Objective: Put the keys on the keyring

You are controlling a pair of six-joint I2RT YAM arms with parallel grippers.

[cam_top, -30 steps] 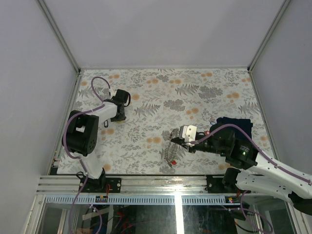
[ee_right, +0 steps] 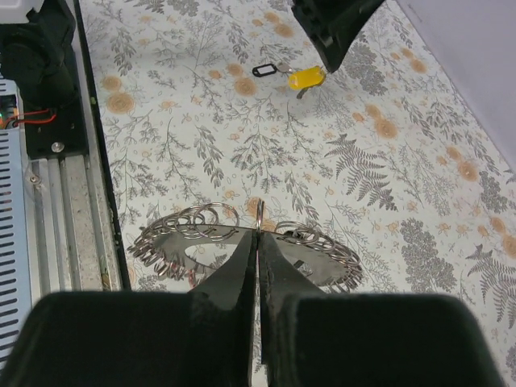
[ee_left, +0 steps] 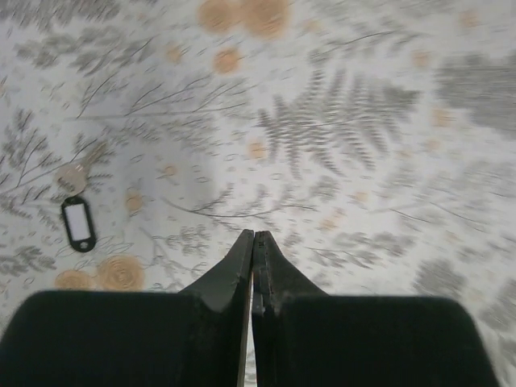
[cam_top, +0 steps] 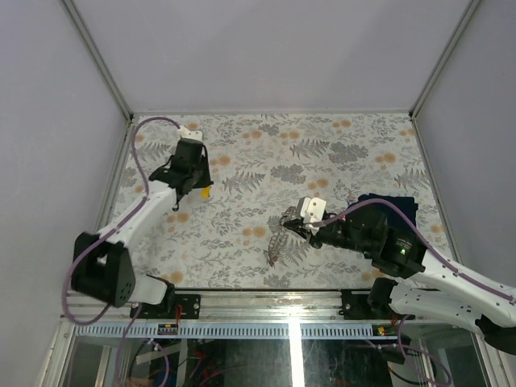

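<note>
My left gripper (cam_top: 205, 187) is raised at the table's left side, shut on a yellow-tagged key (cam_top: 206, 192). The yellow tag (ee_right: 306, 78) touches its fingertip in the right wrist view. It is hidden behind the shut fingers (ee_left: 226, 278) in the left wrist view. A black-tagged key (ee_left: 78, 222) with a pale label lies flat on the table. My right gripper is shut on the metal keyring (ee_right: 222, 235), a wide band with many small rings, one standing up at the fingertips. From above, the keyring (cam_top: 276, 244) hangs below the right gripper.
A dark folded cloth or pouch (cam_top: 395, 211) lies at the right, partly behind the right arm. The flower-patterned table (cam_top: 298, 133) is clear across its middle and back. Metal rails (cam_top: 242, 300) border the front edge.
My left arm has swung and risen, carrying the yellow tag slightly right and up in the top view. The right arm has stayed put; the keyring has shifted slightly, its red spot less visible.
</note>
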